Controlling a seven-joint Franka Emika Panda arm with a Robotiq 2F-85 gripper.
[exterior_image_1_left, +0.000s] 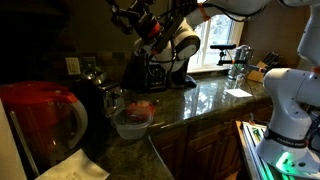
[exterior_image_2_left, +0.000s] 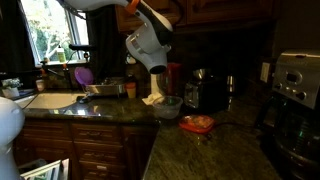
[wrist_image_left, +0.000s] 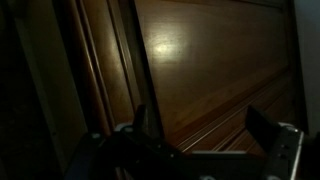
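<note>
My gripper (exterior_image_1_left: 124, 16) is raised high above the counter, near the top edge of exterior view 1. Its two dark fingers (wrist_image_left: 272, 132) stand wide apart in the wrist view, with nothing between them. A brown wooden cabinet door (wrist_image_left: 205, 60) fills most of that view. On the counter below sits a clear bowl (exterior_image_2_left: 168, 106), well away from the gripper. Beside it lies a red dish (exterior_image_2_left: 197, 124), its contents too small to make out.
A black toaster (exterior_image_2_left: 206, 92) stands by the back wall. A coffee maker (exterior_image_2_left: 298, 100) occupies the right of exterior view 2, and a red container (exterior_image_1_left: 45, 122) the left of exterior view 1. White paper (exterior_image_1_left: 75, 167) lies in front. Upper cabinets (exterior_image_2_left: 215, 12) hang overhead.
</note>
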